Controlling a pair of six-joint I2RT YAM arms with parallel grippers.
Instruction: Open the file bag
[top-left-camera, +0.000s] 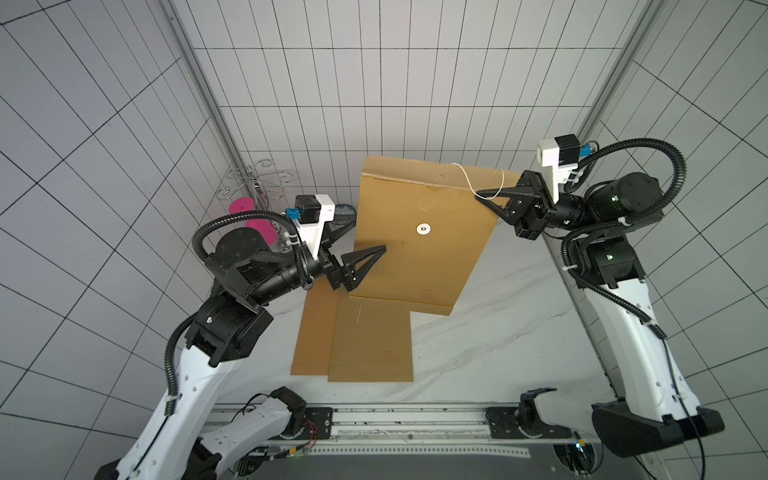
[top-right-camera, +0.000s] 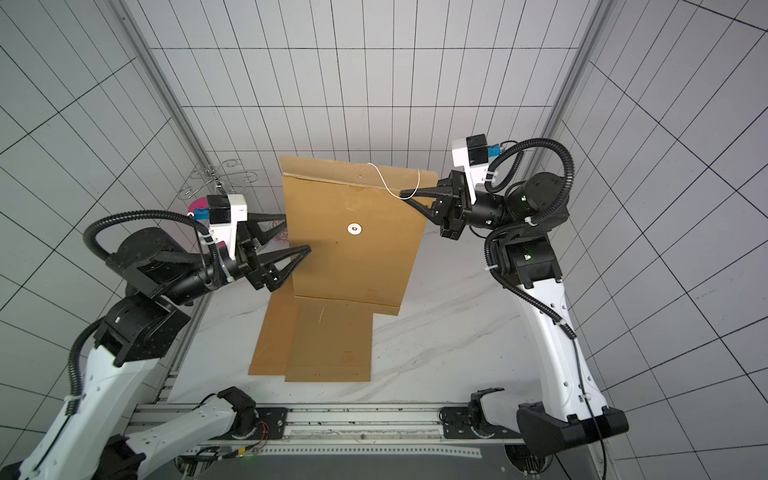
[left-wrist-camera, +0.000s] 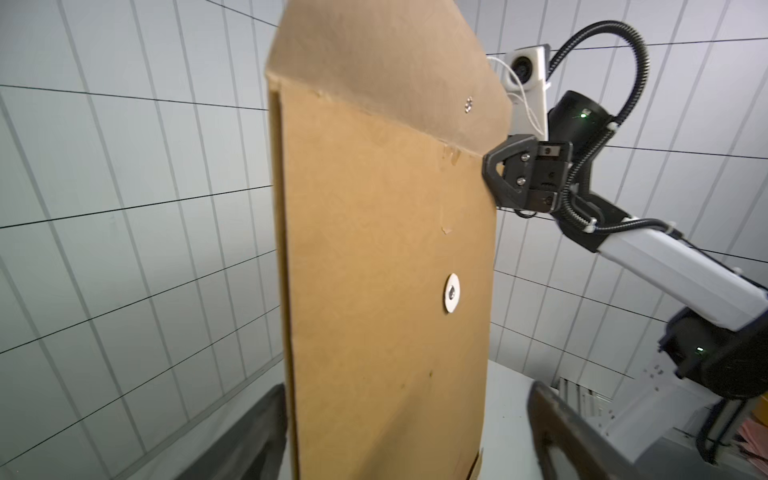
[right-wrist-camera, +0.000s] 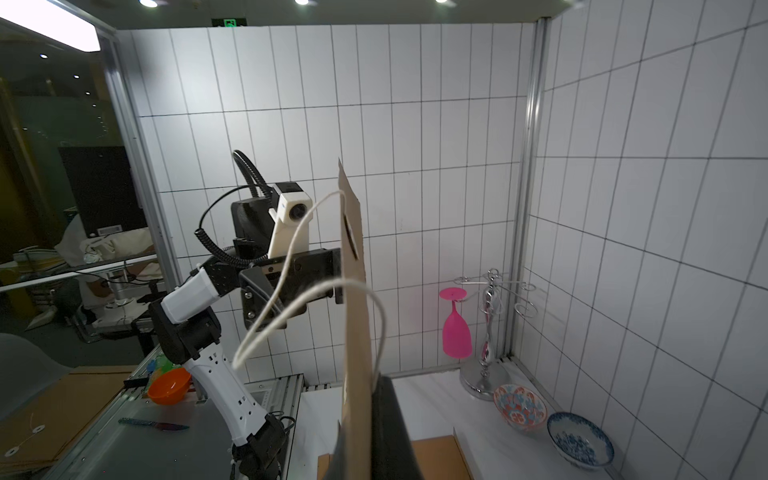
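Note:
The brown file bag (top-left-camera: 420, 240) hangs upright above the table with its flap (top-left-camera: 432, 171) raised. A white button (top-left-camera: 423, 229) marks its front, and a white string (top-left-camera: 457, 165) loops from the flap past the right fingers. My right gripper (top-left-camera: 478, 196) is shut on the bag's upper right edge. In the right wrist view the bag (right-wrist-camera: 357, 320) stands edge-on, running down to the fingers (right-wrist-camera: 393, 432). My left gripper (top-right-camera: 299, 233) is open at the bag's left edge. In the left wrist view the bag (left-wrist-camera: 368, 264) passes between its blurred, spread fingers (left-wrist-camera: 568, 436).
Flat cardboard-brown bags (top-left-camera: 372, 344) lie on the white table below. A pink goblet (right-wrist-camera: 456, 332) hangs on a metal rack (right-wrist-camera: 484, 372), with two patterned bowls beside it, including a blue one (right-wrist-camera: 580, 440). The table's right side is clear.

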